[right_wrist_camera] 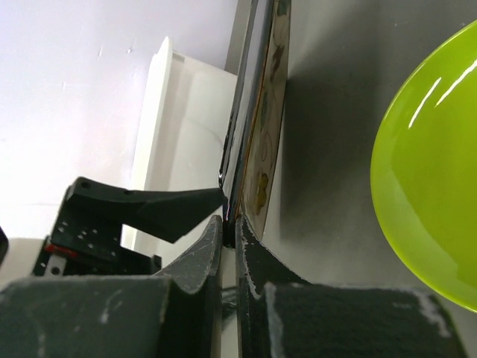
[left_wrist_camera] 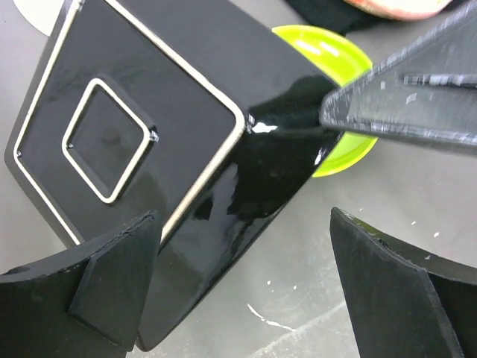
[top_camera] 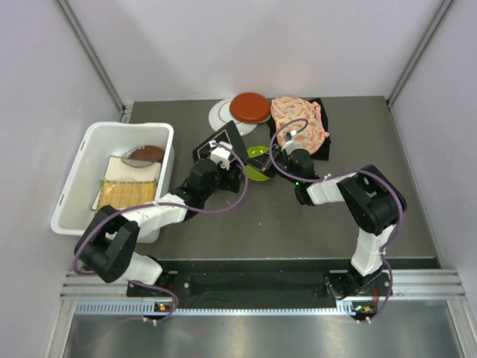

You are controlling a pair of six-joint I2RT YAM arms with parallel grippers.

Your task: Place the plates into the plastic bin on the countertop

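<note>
A black square plate with a pale line (left_wrist_camera: 171, 97) is held tilted above the counter by my right gripper, shut on its edge. My left gripper is open around the plate's near side, one finger (left_wrist_camera: 395, 283) beyond the edge. A green plate (right_wrist_camera: 432, 171) lies beneath. Red (top_camera: 250, 106) and white (top_camera: 218, 119) plates lie at the back. The white plastic bin (top_camera: 67, 194) on the left holds a brown plate (top_camera: 145, 154) and flat tan items.
A peach patterned cloth or item (top_camera: 298, 119) on black sits at back right. The counter's front and right are clear.
</note>
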